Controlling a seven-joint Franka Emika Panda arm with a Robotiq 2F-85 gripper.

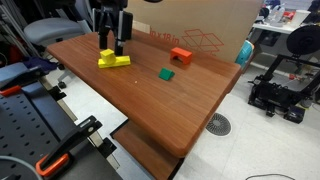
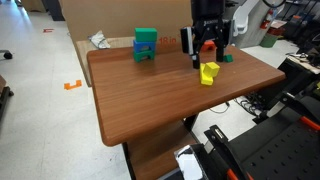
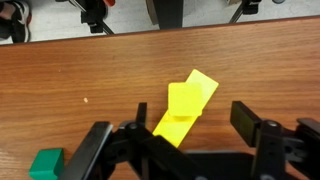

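A small yellow block (image 3: 184,100) rests on a longer flat yellow block (image 3: 172,128), which lies slantwise on the wooden table in the wrist view. Over them hangs my gripper, its fingers spread to either side with clear space around the small block. Exterior view 1 has the gripper (image 1: 111,48) just above the small yellow block (image 1: 106,56), apart from it as far as I can tell. The other exterior view shows the same pair, small block (image 2: 211,69) on top of the flat one (image 2: 207,79), below the fingers.
A green block (image 1: 166,74) and a red block (image 1: 181,56) lie on the table to one side. At the other end, a green block (image 2: 145,34) stands on a blue one (image 2: 145,47). The table's near part (image 2: 125,105) is bare.
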